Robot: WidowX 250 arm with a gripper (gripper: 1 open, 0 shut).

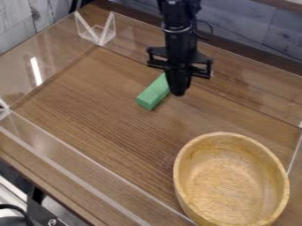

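Observation:
A green rectangular object [154, 94] lies on the wooden table, left of centre in the camera view. My black gripper [177, 86] hangs just to the right of its upper end, partly covering it. The fingertips are dark and small; the gripper looks shut, with nothing visible held between the fingers.
A large yellow bowl [230, 190] takes up the lower right of the table. Clear plastic holders stand at the top-left and left edges. The table [94, 124] is otherwise clear in the middle and left.

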